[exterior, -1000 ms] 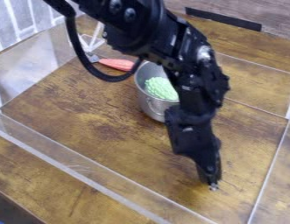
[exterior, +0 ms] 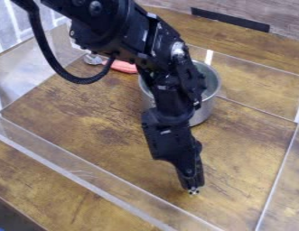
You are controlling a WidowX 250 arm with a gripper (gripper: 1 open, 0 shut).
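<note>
My black arm reaches down from the top left, and its gripper (exterior: 191, 188) hangs low over the wooden table at the lower centre-right, its fingertips at or just above the surface. Whether anything is between the fingers is too small to tell, as is how wide they stand. A metal pot (exterior: 202, 114) sits behind the arm at the upper centre, mostly hidden by it.
A red-handled item (exterior: 123, 66) lies at the back left. Clear plastic sheets or strips border the wooden surface (exterior: 79, 153) at left, bottom and right. The wood left and right of the gripper is bare.
The arm and gripper have moved left from the right part of the table. The arm now covers the green contents of the pot that showed earlier.
</note>
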